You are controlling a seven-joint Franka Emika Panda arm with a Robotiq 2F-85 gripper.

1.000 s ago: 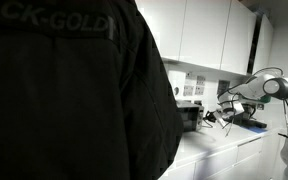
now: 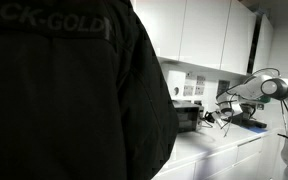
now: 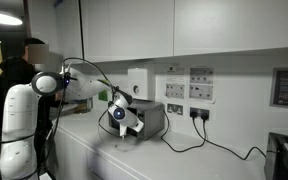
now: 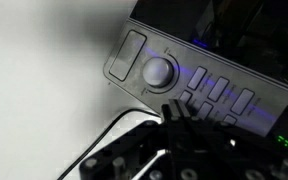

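The microwave's control panel (image 4: 199, 85) fills the middle of the wrist view, running diagonally, with a round knob (image 4: 157, 71), a long button (image 4: 129, 54) beyond it and several smaller buttons. Over the panel's near edge, by the small buttons, is my gripper, shut with nothing showing between its fingers. Whether the fingertips touch a button I cannot tell. In the second exterior view the gripper (image 3: 138, 128) is in front of the microwave (image 3: 152, 114), partly hidden by the arm's white wrist.
A person in a dark jacket (image 2: 74, 100) blocks the left of the first exterior view. White cabinets (image 3: 204, 35) hang above the counter (image 3: 194, 162). Wall sockets (image 3: 199, 113) with trailing cables sit to the right of the microwave; that stretch of counter is largely clear.
The person's jacket has shifted slightly. Any movement of the arm is too small to make out.
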